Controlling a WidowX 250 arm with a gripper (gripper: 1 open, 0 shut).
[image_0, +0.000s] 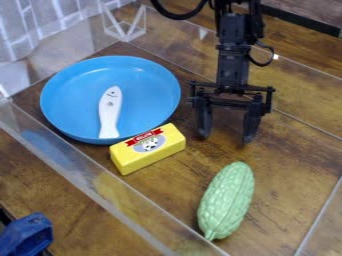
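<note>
My gripper (229, 122) is open and hangs low over the wooden table, right of the blue plate (75, 96), with nothing visible between its fingers. A white fish-shaped toy (111, 112) lies on the plate. A yellow box with a red and white label (146, 152) sits just below the plate. A green corn-shaped object (225, 203) lies at the lower middle, below the gripper.
A blue object (22, 237) is at the bottom left corner. Clear edging runs along the left side. The wooden table (291, 140) is bare on the right.
</note>
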